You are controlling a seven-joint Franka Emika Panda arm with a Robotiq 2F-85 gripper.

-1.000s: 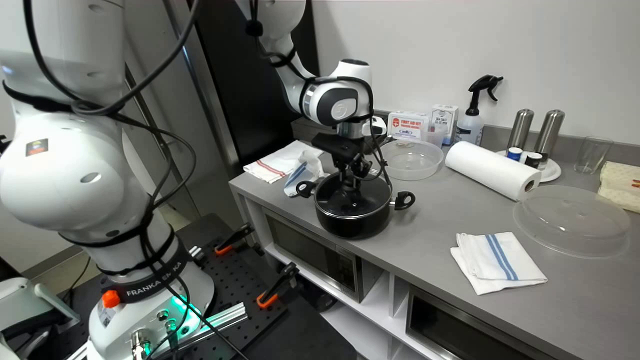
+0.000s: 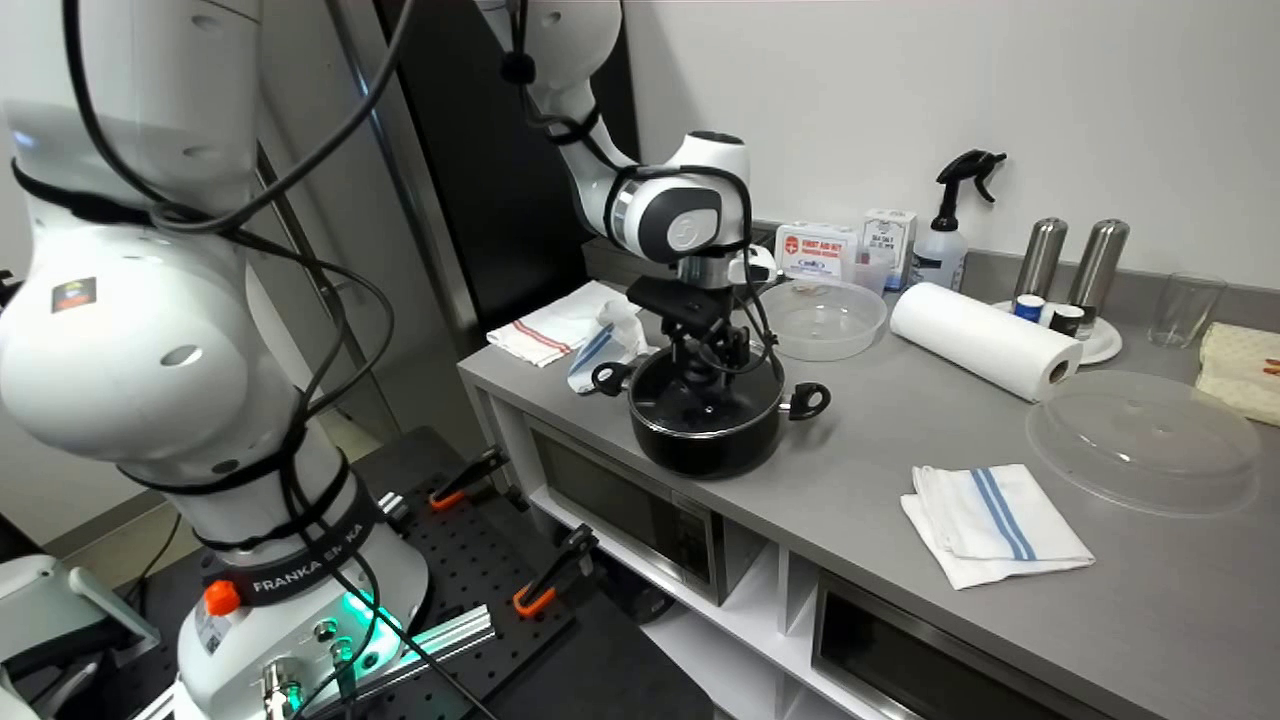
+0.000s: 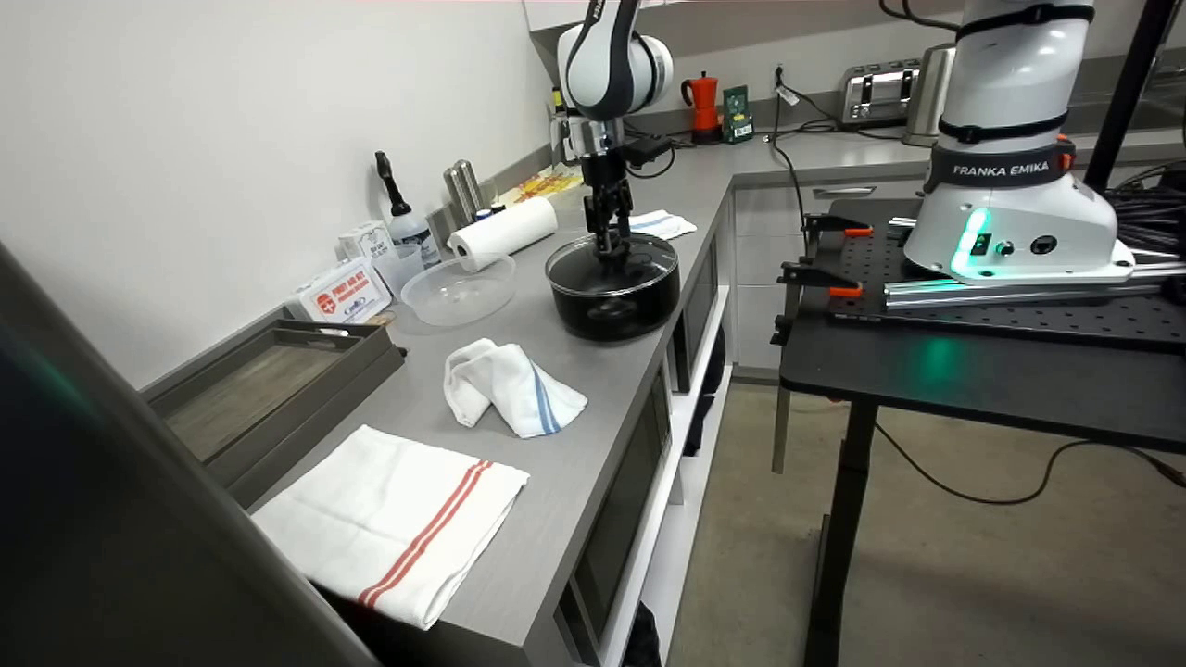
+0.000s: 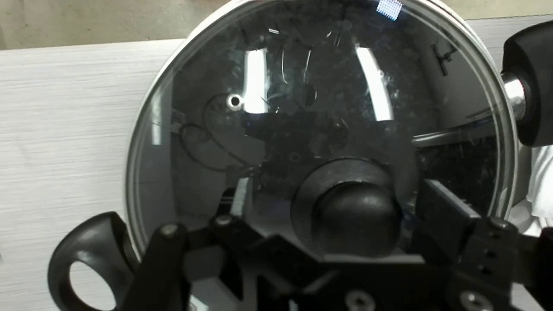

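A black pot (image 2: pixel 708 454) with two looped side handles stands near the counter's front edge. Its glass lid (image 4: pixel 207 134) is on, and a round black knob (image 4: pixel 357 217) rises from the middle. My gripper is open over the lid, with one finger on either side of the knob in the wrist view. The knob appears nearer the right finger (image 4: pixel 448 202), with a wider gap to the left one. In the second exterior view the gripper (image 3: pixel 609 235) points straight down at the lid; whether the fingertips touch the glass is hard to tell.
A crumpled towel (image 3: pixel 517 389) lies beside the pot, and a clear plastic bowl (image 2: pixel 824 318) stands behind it. The paper towel roll (image 2: pixel 984 340), a folded towel (image 2: pixel 996 524) and a clear lid (image 2: pixel 1142 438) lie farther right. Bare counter separates the pot from the folded towel.
My arm has come down slightly and shifted a little to the right in exterior view 1, bringing the gripper lower around the knob. The pot and lid have not moved.
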